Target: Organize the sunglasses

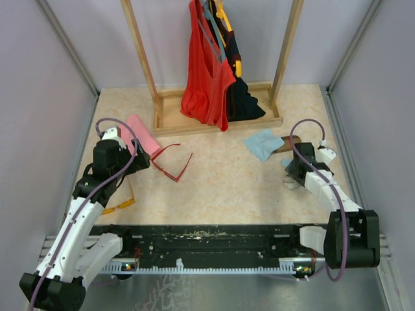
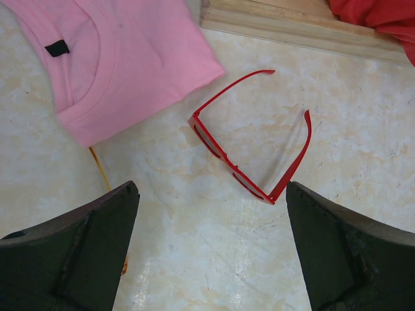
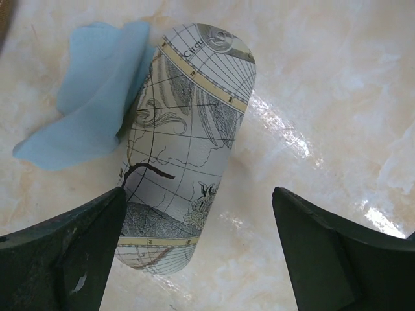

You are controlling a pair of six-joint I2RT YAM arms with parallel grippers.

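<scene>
Red-framed sunglasses (image 2: 224, 155) lie on the table with their temples spread, just ahead of my open left gripper. Yellow glasses (image 1: 120, 206) rest nearer the front, partly behind the left arm; one thin yellow temple (image 2: 99, 167) shows in the left wrist view. On the right side lies a map-patterned case (image 3: 185, 139), closed as far as it shows, with a light blue cloth (image 3: 97, 97) against its left side. My right gripper is open above the case, nothing held. A brown case (image 1: 288, 143) sits behind it, touching a larger blue cloth (image 1: 262, 144).
A pink shirt (image 2: 136, 58) lies by the red sunglasses at the left. The wooden rack's base (image 1: 170, 111) runs along the back, with a red garment (image 1: 206, 84) and dark clothing (image 1: 241, 100) hanging over it. The middle of the table is clear.
</scene>
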